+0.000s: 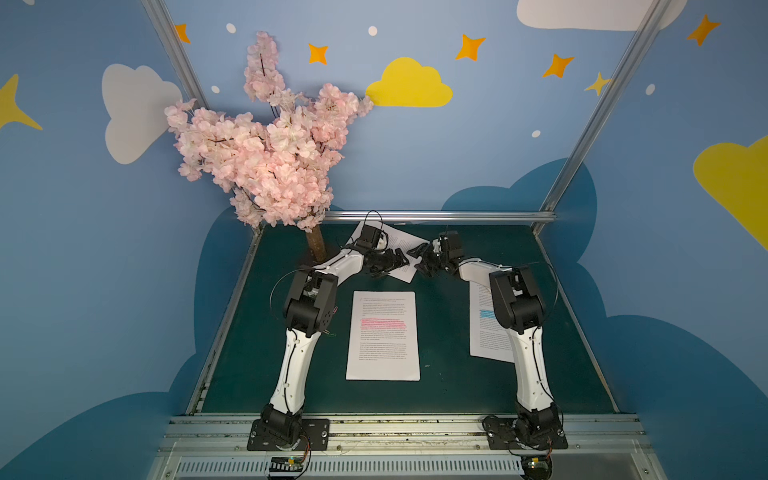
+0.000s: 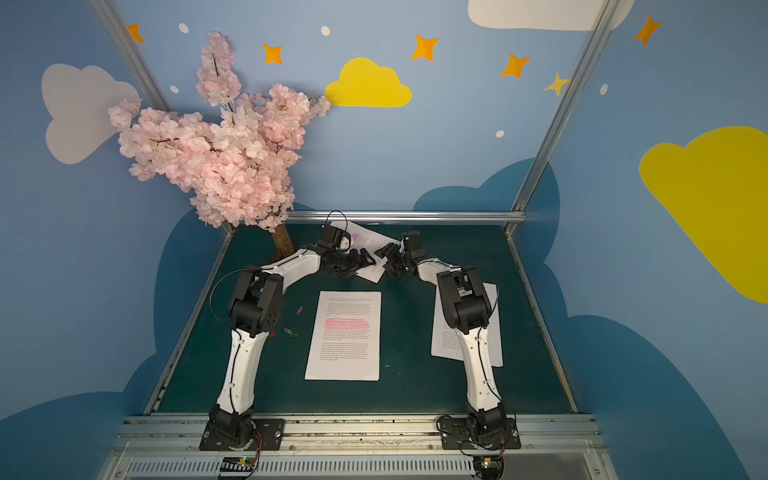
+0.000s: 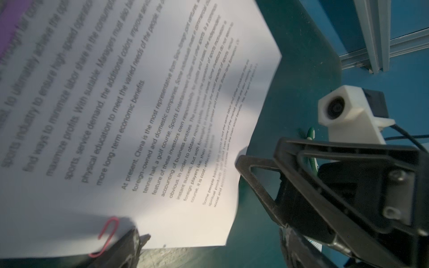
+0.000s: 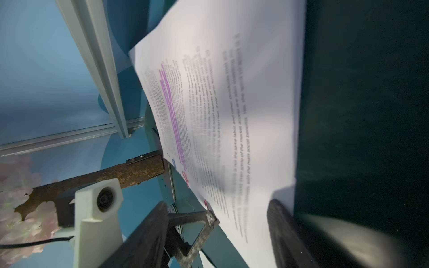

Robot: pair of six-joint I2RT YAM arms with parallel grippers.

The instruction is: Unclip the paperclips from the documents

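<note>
The document with purple highlighting (image 4: 172, 111) lies turned askew at the back, between the two grippers. In the left wrist view a red paperclip (image 3: 105, 236) sits at its edge, close by a finger (image 3: 127, 250) of my left gripper (image 1: 399, 259), which is open. My right gripper (image 1: 417, 260) faces it from the right, fingers apart. In the right wrist view one right finger (image 4: 286, 234) overlaps the sheet's near edge; contact cannot be judged. Another red clip (image 4: 185, 177) and a blue one (image 4: 173, 163) show on the far edge.
A document with pink highlighting (image 1: 384, 352) lies in the middle and one with blue highlighting (image 1: 488, 340) at right, partly under the right arm. Several loose paperclips (image 2: 288, 330) lie left of centre. The blossom tree's trunk (image 1: 316, 242) stands behind the left arm.
</note>
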